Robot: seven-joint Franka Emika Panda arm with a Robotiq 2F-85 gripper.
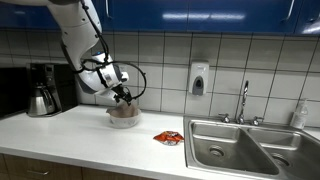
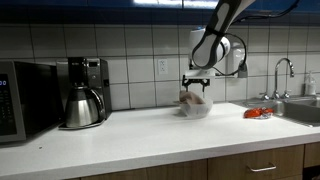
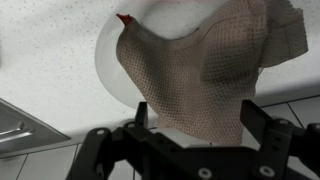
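A brown cloth (image 3: 195, 75) is draped over a round translucent white bowl (image 3: 113, 62), covering much of it in the wrist view. On the counter near the back wall, the bowl (image 1: 124, 122) has the cloth (image 1: 121, 110) rising above its rim. Just above them hangs my gripper (image 1: 124, 99), pointing down. Its two dark fingers stand apart at the bottom of the wrist view, around (image 3: 195, 110) cloth that lies below them. The fingers are open, and nothing shows held between them.
A red-orange packet (image 1: 168, 138) lies on the counter (image 1: 100, 150) right of the bowl. Farther right is a double sink (image 1: 225, 148) with a faucet (image 1: 242, 102). A coffee maker (image 2: 85, 92) stands at the left. The counter's front is clear.
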